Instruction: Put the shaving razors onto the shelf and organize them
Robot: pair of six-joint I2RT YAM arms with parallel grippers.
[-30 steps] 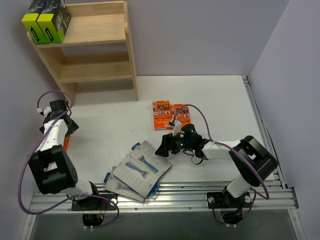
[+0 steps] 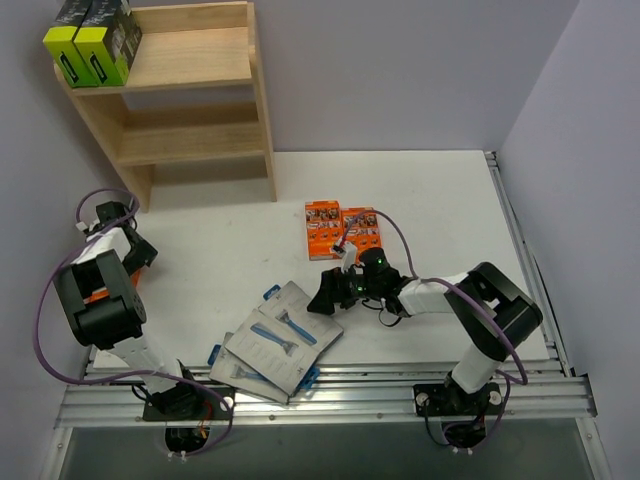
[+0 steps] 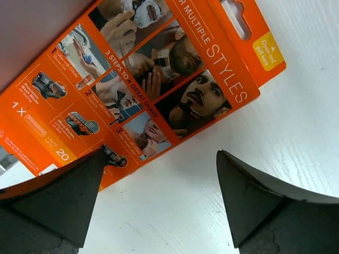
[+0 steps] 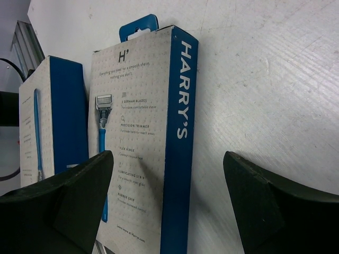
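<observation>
An orange razor box (image 3: pixel 127 79) lies flat by the left wall, mostly under my left arm in the top view. My left gripper is open above it, the box's edge reaching in near the left finger and nothing held. Several grey-white Harry's boxes (image 2: pixel 275 335) overlap near the table's front edge. Over the top one (image 4: pixel 137 121) hangs my open right gripper, with the box's blue side between the fingers in view, not gripped. Two more orange boxes (image 2: pixel 322 228) lie side by side at mid-table. The wooden shelf (image 2: pixel 190 135) stands at the back left.
Two green-and-black boxes (image 2: pixel 92 45) stand on the shelf's upper level at its left end. The level below looks empty. Bare white table (image 2: pixel 430 200) stretches across the right side, and side walls close in left and right.
The left arm has shifted and its gripper has turned slightly over the orange box by the left wall. The right arm moved slightly left. The boxes have not moved.
</observation>
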